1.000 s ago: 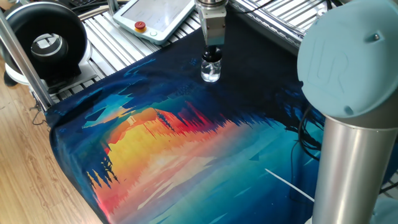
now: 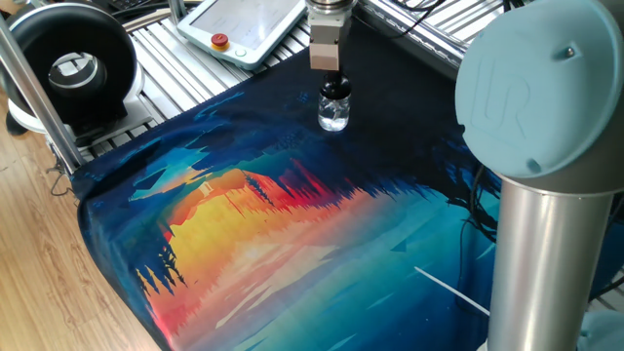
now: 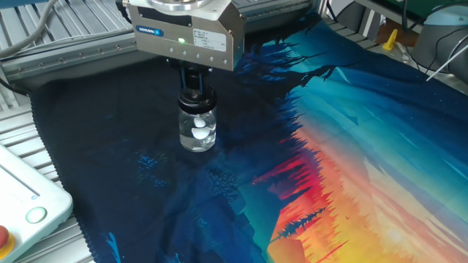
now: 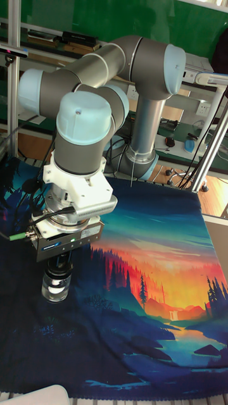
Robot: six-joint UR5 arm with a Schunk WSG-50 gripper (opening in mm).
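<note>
A clear glass jar [image 3: 198, 133] with a black top and something white inside stands roughly upright below the wrist. My gripper [image 3: 196, 93] points down at it, its dark fingers [image 3: 193, 76] meeting the black top and looking shut on it. Exterior view 1 has the same jar [image 2: 333, 113] over the dark part of the cloth, directly under the gripper [image 2: 334, 82]. From exterior view 3, the jar [image 4: 55, 289] is at the left, beneath the gripper body. Whether its base touches the cloth is hard to tell.
A printed landscape cloth [image 2: 292, 244] covers the table, with wide free room beside the jar. A teach pendant [image 2: 239, 27] with a red button lies at the cloth's edge. A black round device [image 2: 73, 73] stands beyond the left edge.
The wrist has turned and shifted slightly left in exterior view 1. Below it, the jar has moved a little right and now hangs straighter in line with the gripper.
</note>
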